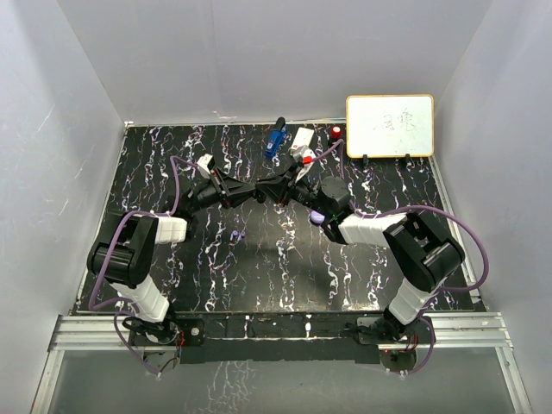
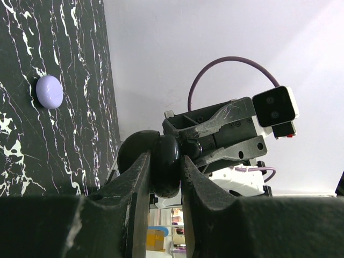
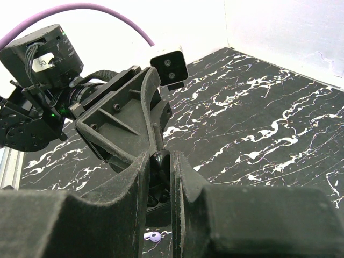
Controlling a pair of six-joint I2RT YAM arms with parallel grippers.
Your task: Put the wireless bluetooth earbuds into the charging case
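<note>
A glossy black rounded case (image 2: 165, 161) is held up off the table between my two grippers, near the middle of the top view. In the left wrist view it shows two rounded parts side by side; whether it stands open is unclear. My left gripper is shut on one part. Facing it, my right gripper is shut on the other side of the case; its fingers hide much of the hold. Small purple earbuds (image 1: 237, 235) lie on the table below and left of the grippers. No earbud shows in the black case.
A purple oval case (image 2: 49, 91) lies on the table below the right arm. At the back are a blue item (image 1: 276, 138), a white box (image 1: 302, 138), a red-topped bottle (image 1: 335, 134) and a whiteboard (image 1: 390, 125). The front table is clear.
</note>
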